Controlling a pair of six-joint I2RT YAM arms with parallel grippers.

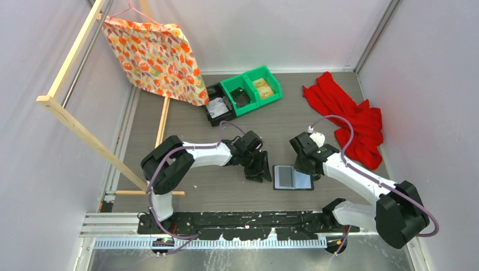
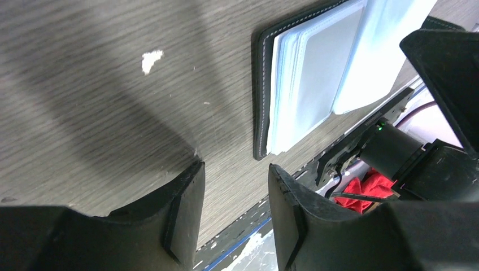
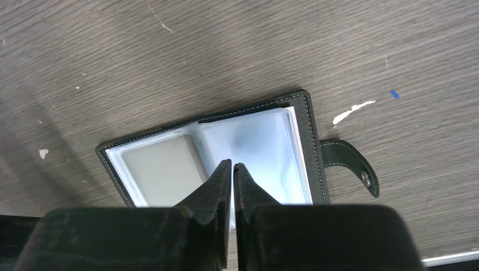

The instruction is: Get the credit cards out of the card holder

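The card holder (image 3: 313,141) lies spread out on the table, a black stitched cover with translucent sleeves inside. A grey card-like panel (image 3: 164,172) fills the left sleeve, while the right sleeve (image 3: 254,144) looks pale blue. My left gripper stands open just left of the holder, with nothing between its fingers. Over the holder's right half is my right gripper; its fingertips are close together, with only a thin gap and nothing visible between them. Whether they touch the sleeve cannot be seen.
A snap strap (image 3: 353,164) sticks out from the holder's right side. Green bins (image 1: 252,89) and a black bin (image 1: 217,104) stand at the back. A red cloth (image 1: 350,121) lies at the right, and a patterned cloth (image 1: 155,59) hangs at the left.
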